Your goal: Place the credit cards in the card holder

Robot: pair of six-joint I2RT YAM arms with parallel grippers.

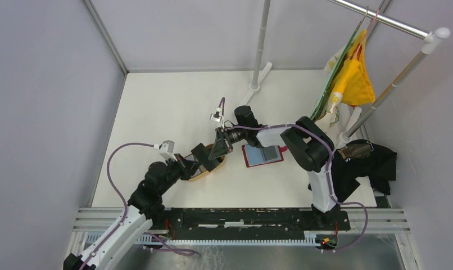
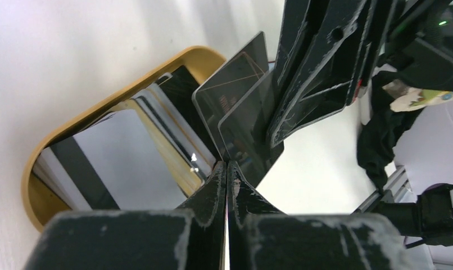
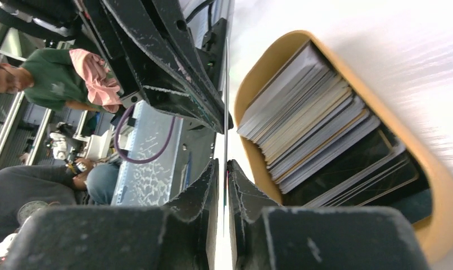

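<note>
A dark card [image 1: 205, 158] stands above the tan oval card holder [image 1: 200, 175], between my two grippers. The right gripper [image 1: 214, 156] is shut on it; in the right wrist view the card [image 3: 226, 101] shows edge-on as a thin line rising from the fingertips. My left gripper is also shut, its tips at the card's lower corner. In the right wrist view its dark tip lies on both sides of the card. A second outline overlaps the card [image 2: 227, 90]; I cannot tell whether it is another card. Several cards [image 3: 303, 112] stand in rows inside the holder.
A red-edged blue tray [image 1: 252, 156] with a grey piece on it lies right of the holder, under the right arm. A rack with hanging yellow cloth [image 1: 354, 76] and black cloth [image 1: 376, 166] fill the right side. The table's left side is clear.
</note>
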